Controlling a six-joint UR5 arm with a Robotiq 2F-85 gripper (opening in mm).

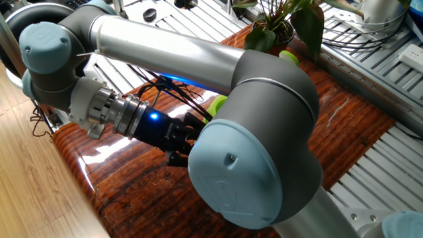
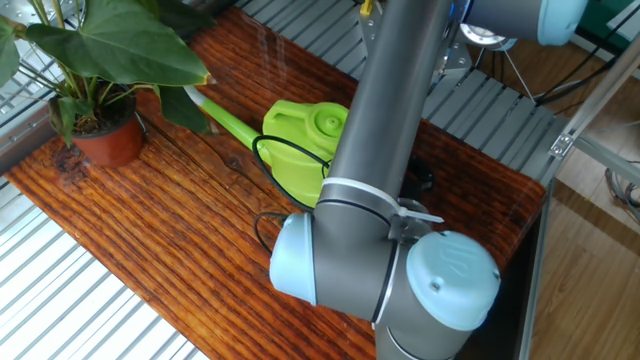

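A green watering can (image 2: 292, 150) is held up over the glossy brown wooden table (image 2: 170, 240) by my gripper, its long spout (image 2: 228, 118) pointing toward the potted plant. In exterior view 1, only bits of the can (image 1: 216, 106) show behind my arm. My black gripper (image 1: 187, 143) is over the table, holding the can. Two of its finger links stand apart, but the elbow joint covers the fingertips, so where they grip the can is hidden. Exterior view 2 has the gripper mostly behind the arm.
A leafy plant in a terracotta pot (image 2: 110, 140) stands at the table's end by the spout. Black cables (image 1: 173, 91) run along my wrist. Slatted metal platforms (image 1: 370, 79) border the table. Bare wood lies in front of the can.
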